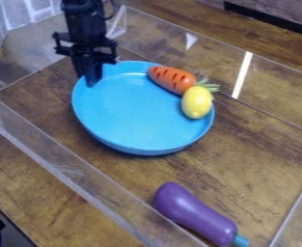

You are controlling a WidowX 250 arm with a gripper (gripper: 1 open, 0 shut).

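A blue round plate (138, 118) rests on the wooden surface in the middle of the view. Toy carrot (172, 79) and yellow lemon (196, 102) sit at its right side. The dark gripper (92, 72) is at the plate's back-left rim, its tips small and shut; whether anything thin is between them cannot be told.
A purple toy eggplant (195, 214) lies at the front right. Clear walls (63, 172) edge the work area on the left and front. Bare wood lies right of and in front of the plate.
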